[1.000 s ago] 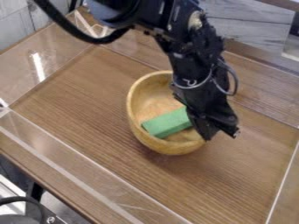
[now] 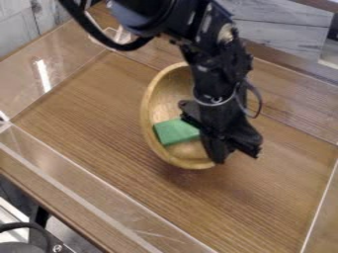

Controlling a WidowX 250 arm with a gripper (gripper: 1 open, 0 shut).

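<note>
My black gripper (image 2: 224, 138) hangs over the right part of a yellow bowl (image 2: 158, 107) in the middle of the table, its fingertips low near the bowl's front right. It looks shut; whether anything is between the fingers cannot be seen. A green block (image 2: 176, 131) lies in the bowl, partly hidden behind the gripper.
The wooden table (image 2: 93, 128) has bare room to the left, front and right of the bowl. A wall runs along the back. Dark cables lie at the front left corner.
Over the last second the arm moved slightly left over the bowl. The green block is now more hidden than a second ago.
</note>
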